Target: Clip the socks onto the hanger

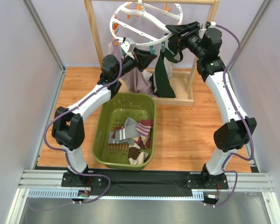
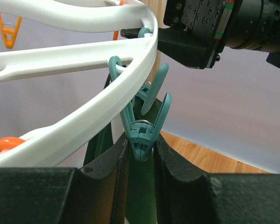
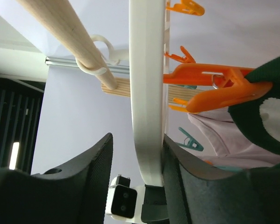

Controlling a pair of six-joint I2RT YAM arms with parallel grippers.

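The white round hanger [image 1: 147, 42] carries teal and orange clips. In the left wrist view my left gripper has its fingertips close on either side of a teal clip [image 2: 142, 135] under the rim; whether they grip it is unclear. My right gripper is at the white rim [image 3: 147, 88], a finger on each side; its grip is unclear. A dark green cloth [image 1: 163, 84] hangs below the right side, near an orange clip [image 3: 224, 98] in the right wrist view. Several socks [image 1: 130, 133] lie in the green bin.
The wooden stand [image 1: 184, 100] holds the hanger, with pinkish cloth [image 1: 140, 86] behind and below it. The green bin [image 1: 102, 149] fills the front middle. Bare wooden floor [image 1: 191, 140] lies right of the bin, and walls stand at both sides.
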